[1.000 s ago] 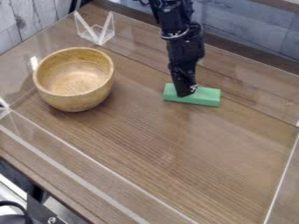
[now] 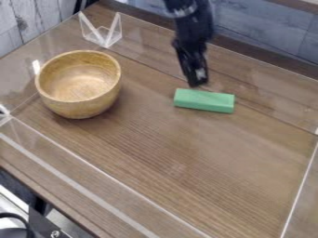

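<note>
My black gripper [image 2: 195, 67] is raised above and behind a flat green block [image 2: 204, 100], which lies on the wooden table [image 2: 162, 172]. The fingers are open, and the space between them looks empty. The block sits by itself, apart from the gripper.
A wooden bowl [image 2: 77, 84] stands at the left. A clear plastic stand [image 2: 99, 30] is at the back left. The front and right of the table are clear.
The gripper has risen up and back, away from the green block, which stays about where it was.
</note>
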